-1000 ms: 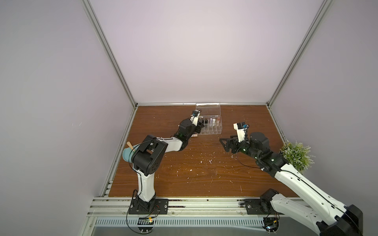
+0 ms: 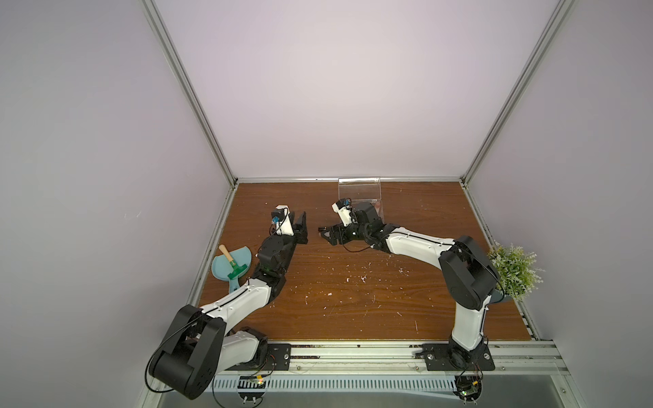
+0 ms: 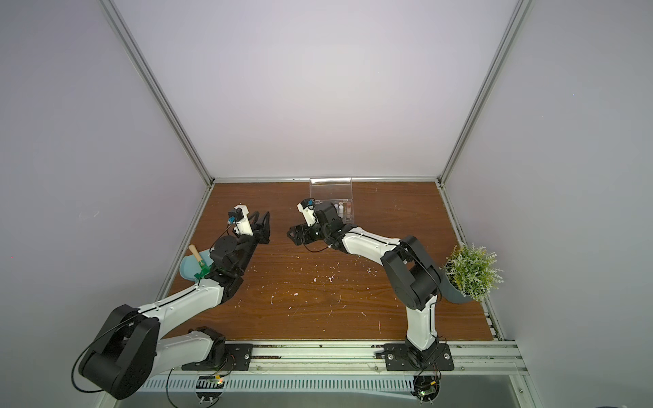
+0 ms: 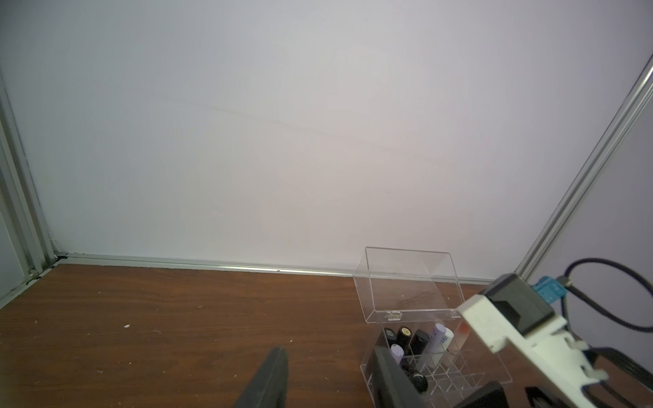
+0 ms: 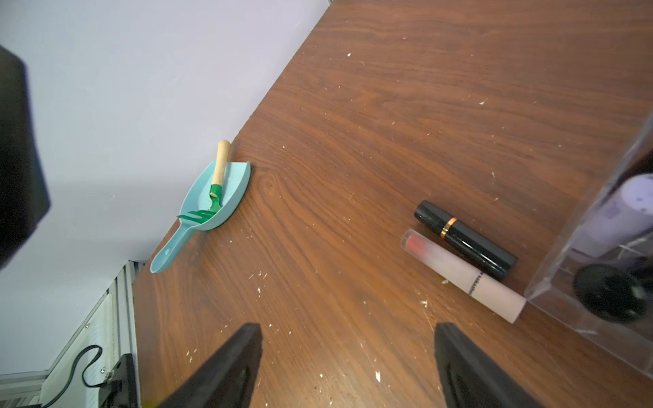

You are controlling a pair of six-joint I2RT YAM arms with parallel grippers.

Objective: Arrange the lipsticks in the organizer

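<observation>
A clear organizer (image 4: 470,379) stands at the back with its lid up; several lipsticks are upright in it, among them a lilac one (image 4: 435,338) and black ones. A black lipstick (image 5: 469,239) with a gold ring and a pink lip tube (image 5: 464,274) lie side by side on the table, next to the organizer's left side. My right gripper is open above the table near these two, nothing between its fingers. My left gripper stands apart to the left of the organizer, its fingers spread and empty. In the top left view the right arm hides most of the organizer.
A blue dustpan (image 5: 238,187) with a small green hand rake in it lies at the left edge. A potted plant (image 3: 472,272) stands at the right edge. Small pale scraps are scattered over the middle of the table, which is otherwise clear.
The left arm has drawn back from the organizer to the left. My right gripper has travelled left across the table, toward the loose lipsticks, and now covers them in the top left view.
</observation>
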